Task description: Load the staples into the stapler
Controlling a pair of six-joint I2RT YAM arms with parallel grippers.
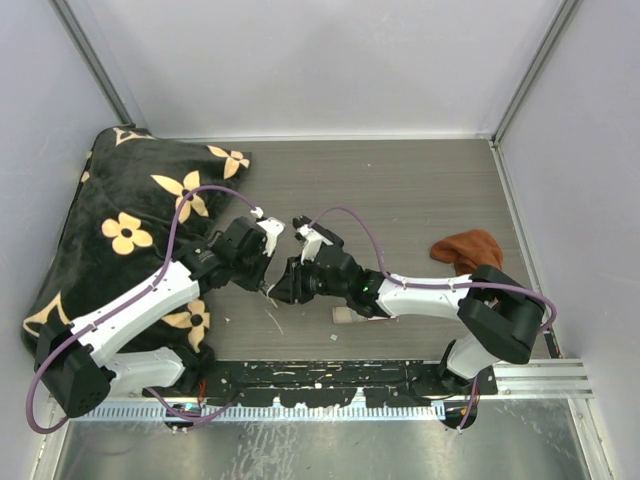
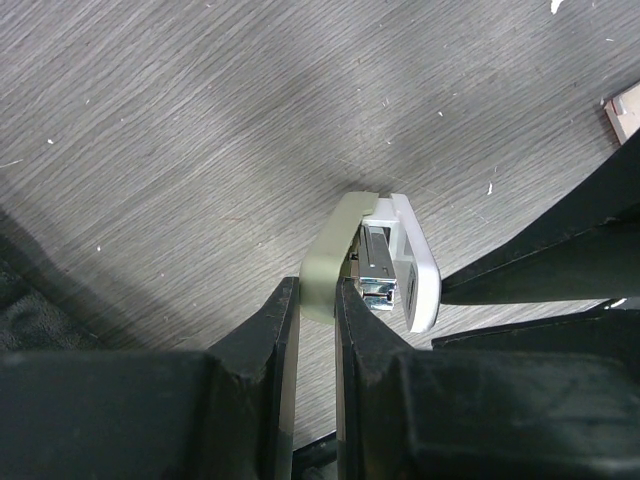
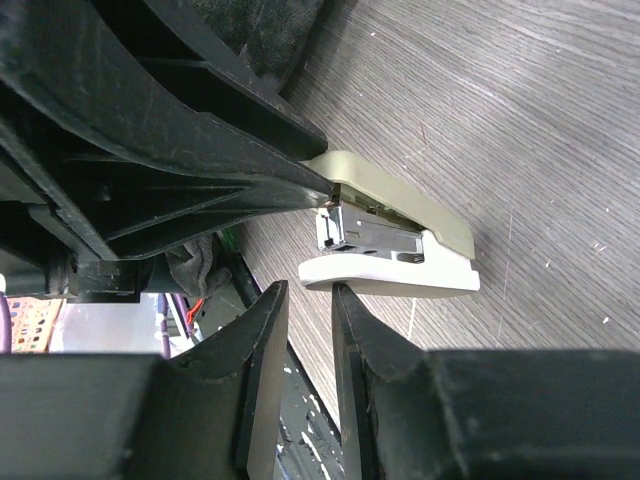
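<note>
A small beige-and-white stapler (image 2: 372, 275) is held with its beige part between the fingertips of my left gripper. Its two halves are spread, and the silver staple channel (image 3: 370, 235) shows between them. In the top view it is a pale spot (image 1: 268, 292), mostly covered by the grippers. My right gripper is at the white half (image 3: 390, 275). Its fingers stand apart with that half's end at their tips; a firm grip does not show. No loose staple strip can be made out.
Pale boxes (image 1: 345, 315) lie on the table, partly under the right arm. A brown cloth (image 1: 468, 248) rests at the right, and a dark flowered blanket (image 1: 125, 235) covers the left. The table's far half (image 1: 380, 180) is bare.
</note>
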